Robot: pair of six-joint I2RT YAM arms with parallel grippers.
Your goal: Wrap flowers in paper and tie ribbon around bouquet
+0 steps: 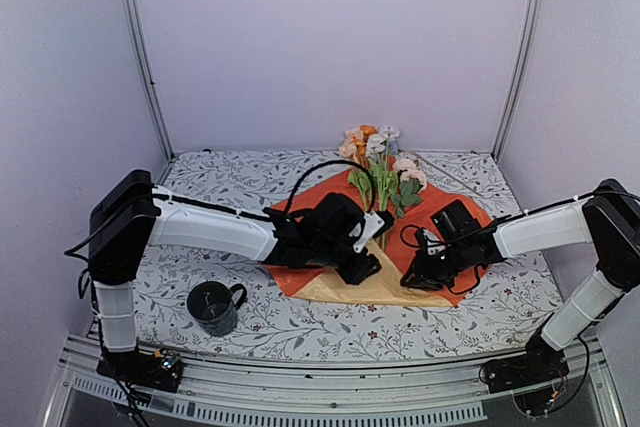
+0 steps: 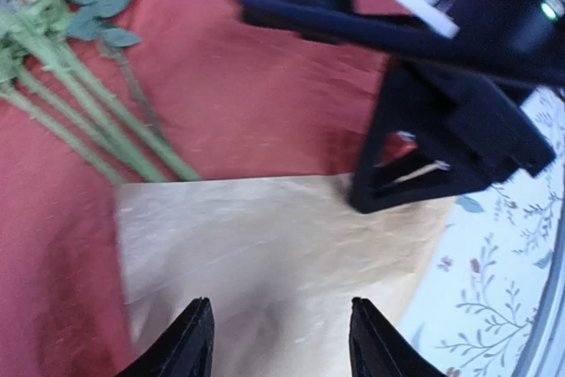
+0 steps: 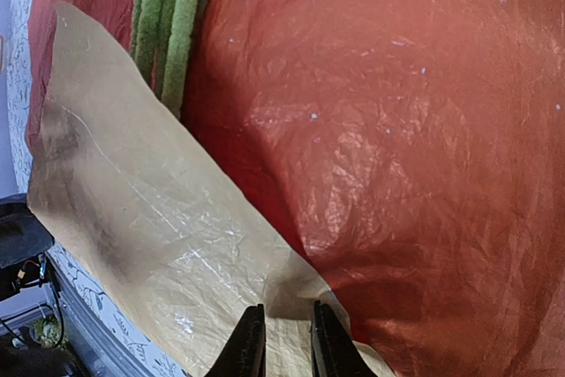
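The bouquet of orange, white and pink flowers lies on red wrapping paper, its green stems pointing towards the front. The paper's lower part is folded up, showing its tan underside as a flap over the stem ends. My left gripper hovers over the left part of this flap. Its fingers stand apart, with no paper visibly caught between them. At the flap's right, my right gripper is shut on the tan fold, which shows between its narrow-set fingers.
A dark mug stands at the front left of the patterned tabletop. My two grippers are close together over the flap. Free room lies at the back left and along the front.
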